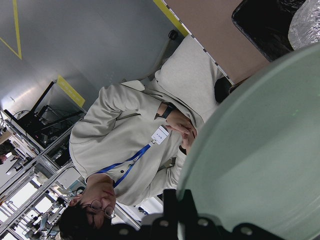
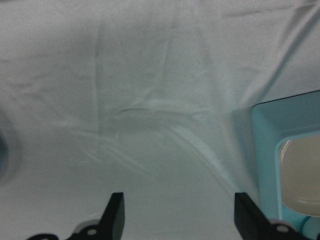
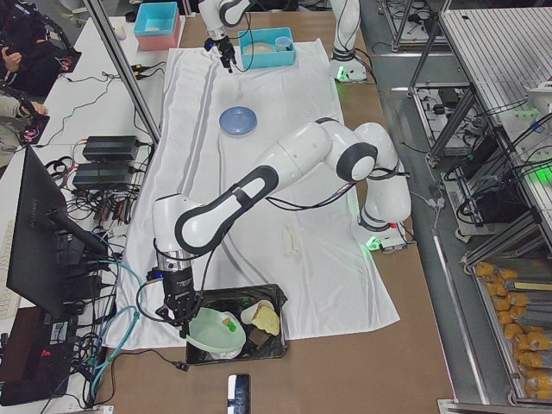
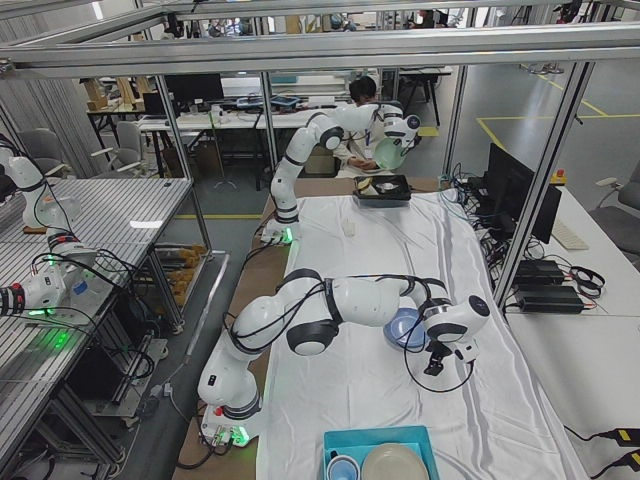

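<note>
My left gripper (image 3: pixel 185 321) is shut on the rim of a pale green plate (image 3: pixel 212 328) (image 1: pixel 260 150), raised over a black bin (image 3: pixel 275 347). In the left wrist view the plate fills much of the right side. My right gripper (image 4: pixel 437 360) is open above the white cloth, nothing between its fingers. A blue plate (image 3: pixel 237 120) (image 4: pixel 400 321) lies on the cloth, and a teal bin (image 4: pixel 335 439) holding a beige plate (image 4: pixel 395 465) and a cup stands beside it at one end.
The black bin also holds a yellow item (image 3: pixel 266 320) and crumpled wrapping (image 1: pixel 305 25). A monitor (image 3: pixel 36 237) and cables line one side. A seated person (image 1: pixel 120 145) is just beyond the table. The cloth's middle is largely clear.
</note>
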